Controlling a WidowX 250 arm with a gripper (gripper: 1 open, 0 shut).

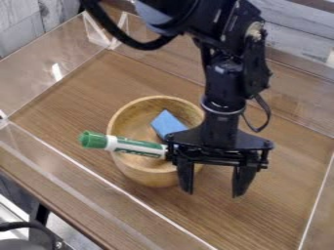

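Observation:
My black gripper [214, 168] hangs over the right side of a tan bowl [131, 112], open, its two fingers pointing down with nothing visible between them. In the bowl lies a blue block [167, 124]. A white cylinder with a green end [94, 139] rests across the bowl's left front rim, just left of the gripper.
The wooden table [59, 107] is clear on the left and at the front right. Clear walls edge it at the back and sides, and a black cable lies at the lower left.

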